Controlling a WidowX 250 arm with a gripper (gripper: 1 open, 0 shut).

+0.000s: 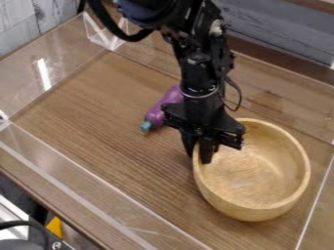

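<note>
A pale tan bowl point(259, 177) sits on the wooden table at the right. My black gripper point(209, 146) is shut on the bowl's left rim, its fingers reaching down over the edge. Behind and left of the gripper lies a purple bottle point(166, 103) with a teal cap, partly hidden by the arm.
Bare wooden table point(92, 132) fills the left and back right. Clear walls run along the left and front edges. A clear plastic bracket stands at the back left. Dark cables and a yellow object are at the lower left.
</note>
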